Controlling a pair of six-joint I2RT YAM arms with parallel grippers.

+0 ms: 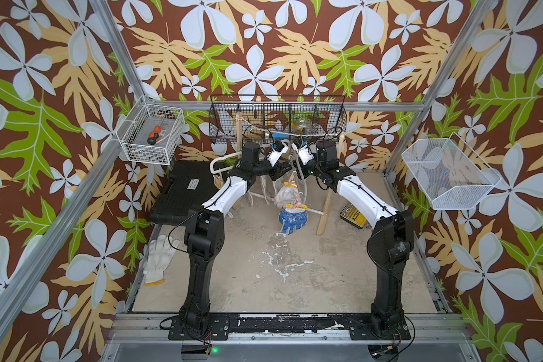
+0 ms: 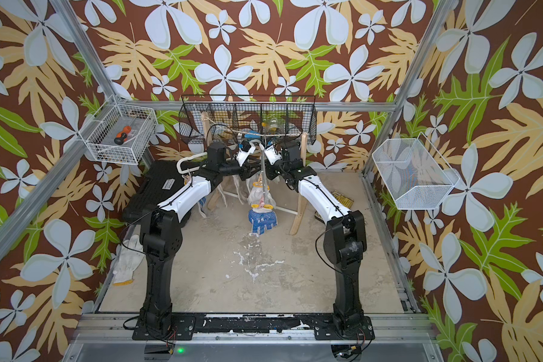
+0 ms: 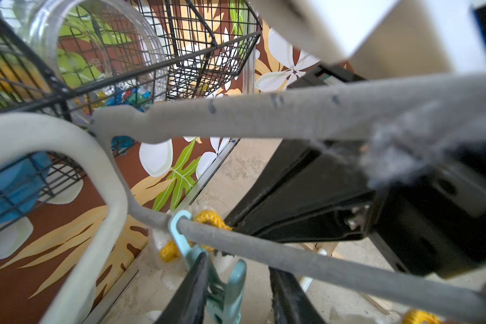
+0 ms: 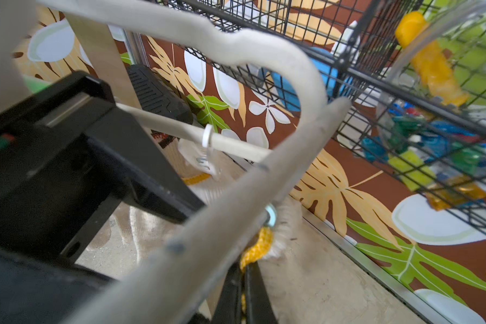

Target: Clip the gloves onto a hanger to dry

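Observation:
Both grippers meet at the grey hangers (image 3: 307, 108) on the middle rack. My left gripper is part open around a light-blue clip (image 3: 181, 237) on a hanger bar, beside a glove's yellow cuff (image 3: 210, 218). My right gripper is shut just below that bar, on or against the yellow cuff (image 4: 256, 245); exactly what it holds is partly hidden. A white glove (image 1: 286, 193) and a blue glove (image 1: 292, 222) hang or lie below. A loose white glove (image 1: 158, 259) lies at front left.
A black wire basket (image 1: 325, 108) with plastic items stands at the back. White baskets (image 1: 150, 154) (image 1: 446, 193) hang at both sides. A black case (image 1: 172, 199) lies left, a yellow box (image 1: 353, 214) right. The front middle of the table is clear.

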